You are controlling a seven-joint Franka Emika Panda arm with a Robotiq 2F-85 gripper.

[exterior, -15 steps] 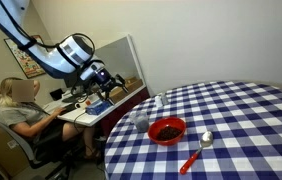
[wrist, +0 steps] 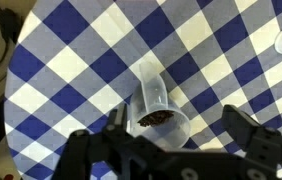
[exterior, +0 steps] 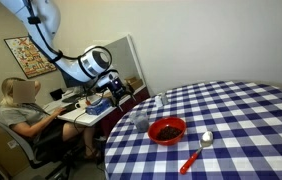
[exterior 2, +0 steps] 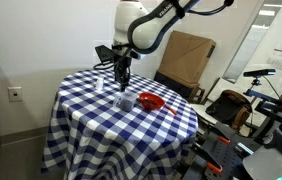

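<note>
A clear container (wrist: pixel 159 125) with some dark contents at its bottom stands on the checkered table, seen from above in the wrist view. From its rim a clear narrow strip (wrist: pixel 153 82) extends; whether that is a handle or a separate piece I cannot tell. My gripper is open, its fingers far apart at either side of the container in that view. In exterior view 1 the gripper (exterior: pixel 123 98) hangs above and left of the container (exterior: pixel 141 123), not touching it. A red bowl (exterior: pixel 167 122) holding dark bits sits to the container's right.
A red-handled spoon (exterior: pixel 197 152) lies right of the bowl. A small white bottle (exterior: pixel 161 100) stands farther back. The table's right side (exterior: pixel 261 140) is clear. At the left, a seated person (exterior: pixel 26 118) is near a desk.
The arm has come down and a little to the right, bringing the open gripper closer to the container. The objects on the table have stayed in place.
</note>
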